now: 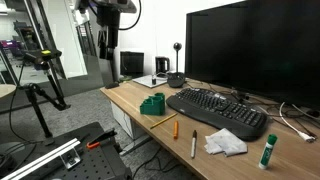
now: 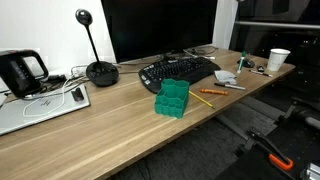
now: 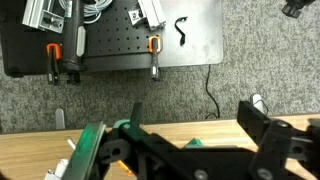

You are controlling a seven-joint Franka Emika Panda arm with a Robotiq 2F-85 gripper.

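High beside the desk in exterior view 1 hangs my gripper point(image 1: 104, 48), pointing down, clear of everything on the desk. The wrist view shows its fingers spread wide at the bottom corners, so the gripper is open with nothing between them. A green open-topped holder point(image 1: 152, 104) sits on the desk's left part; it is the teal block point(image 2: 172, 98) in exterior view 2. Along the front lie a yellow pencil point(image 1: 163, 120), an orange marker point(image 1: 176, 129) and a white-and-dark marker point(image 1: 194, 144). A white cloth point(image 1: 225, 142) lies flat, and a green glue stick point(image 1: 267, 151) stands upright.
Behind these sit a black keyboard point(image 1: 217, 110) and a large monitor point(image 1: 262, 50). A webcam on a stand point(image 2: 99, 68) is at the back. A white cup point(image 2: 278, 60) stands at the far right. Below me are carpet point(image 3: 170, 105) and a metal plate point(image 3: 200, 40) with tools.
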